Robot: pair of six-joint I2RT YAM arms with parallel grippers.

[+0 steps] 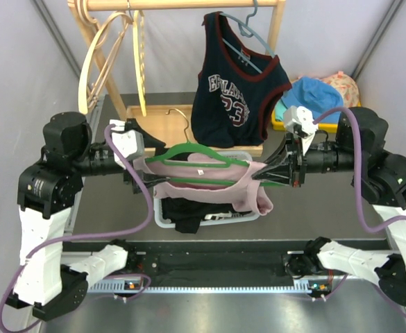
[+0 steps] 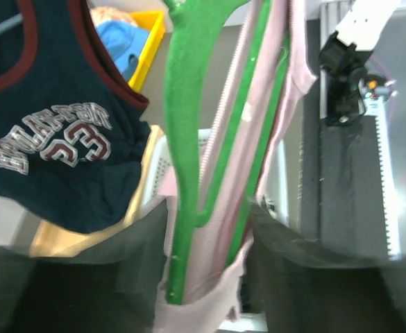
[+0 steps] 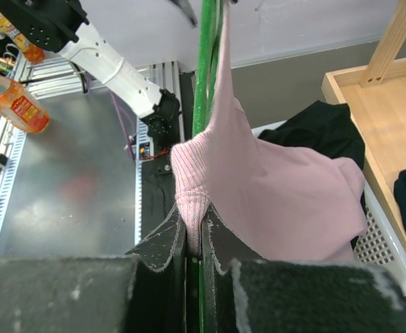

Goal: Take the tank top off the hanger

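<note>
A pink tank top (image 1: 209,191) hangs on a green hanger (image 1: 189,148), held level between my arms above the laundry basket. My right gripper is shut on the top's ribbed strap (image 3: 191,177), with the green bar running down between the fingers. At the other end, my left gripper stands part open, its fingers on either side of the hanger's end and the pink cloth (image 2: 209,260). The cloth passes through that gap; whether both pads touch it cannot be seen.
A white basket (image 1: 162,220) with black clothes stands below. Behind are a wooden rack (image 1: 189,4) with a navy jersey (image 1: 234,97) and empty wooden hangers (image 1: 91,62). A yellow bin (image 1: 277,125) stands back right.
</note>
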